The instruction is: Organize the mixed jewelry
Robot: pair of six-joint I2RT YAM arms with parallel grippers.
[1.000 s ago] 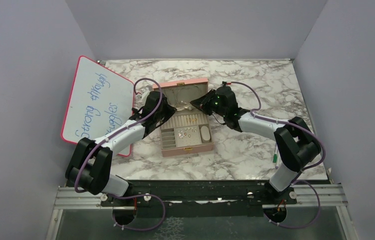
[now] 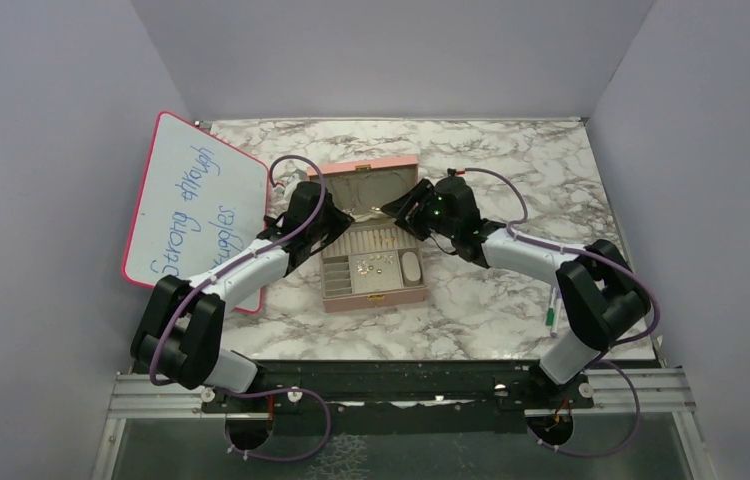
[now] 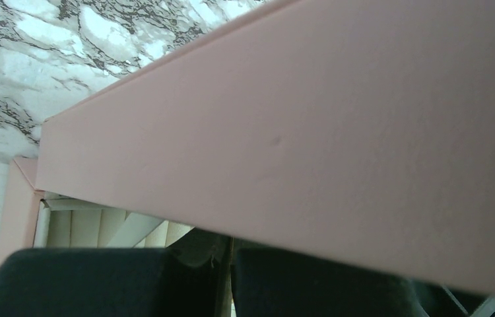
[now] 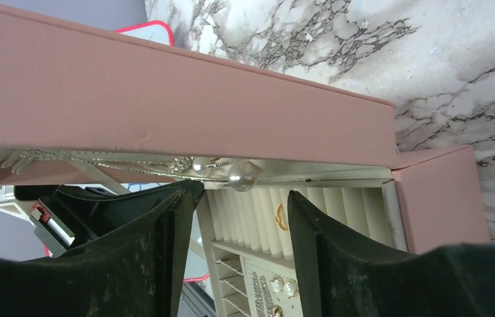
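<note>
A pink jewelry box stands open at the table's middle. Along its lid lie silver chains and pearls, hanging just above ring rolls that hold gold pieces. A lower tray holds earrings. My left gripper is shut at the lid's left side, nothing visible between its fingers; the pink lid fills much of that wrist view. My right gripper is open at the lid's right side, its fingers spread short of the pearls.
A whiteboard lies on the left side of the table. Markers lie at the right. Marble tabletop is free behind and right of the box.
My right arm has shifted slightly to the right, and its gripper looks wider open than a second ago. The left arm has hardly moved.
</note>
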